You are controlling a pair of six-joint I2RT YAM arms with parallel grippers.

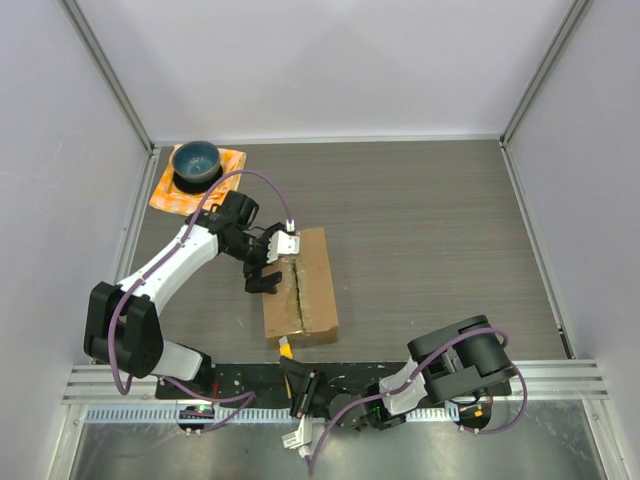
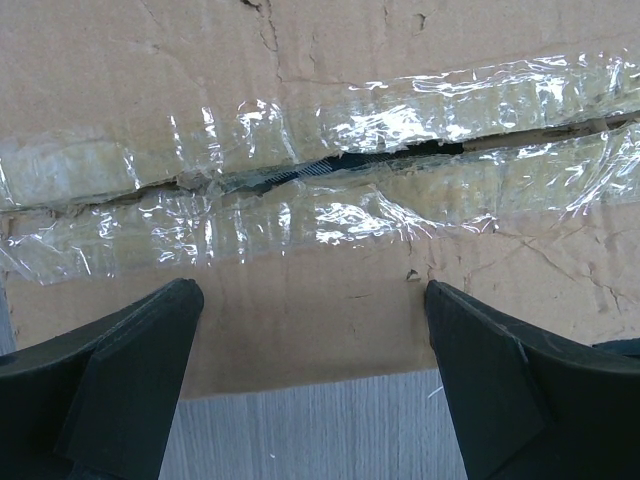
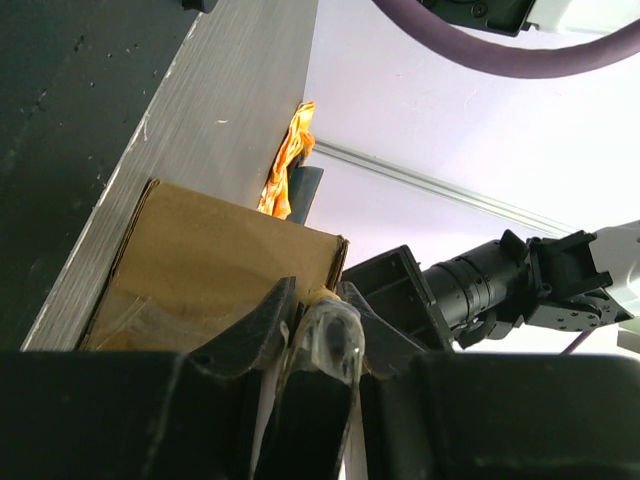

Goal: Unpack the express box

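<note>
The brown cardboard box lies on the table, its clear tape split along the middle seam. Something dark shows through the gap. Over the box's left part my left gripper stands open; in its wrist view bare cardboard lies below and between the black fingers. My right gripper is shut on a cutter with a yellow part and a clear, shiny casing. That yellow part sits at the box's front edge; the blade tip and its contact with the box are hidden.
At the back left, a blue-grey bowl on a dark base rests on an orange checked cloth. The right half of the table is clear. Purple hoses loop along both arms.
</note>
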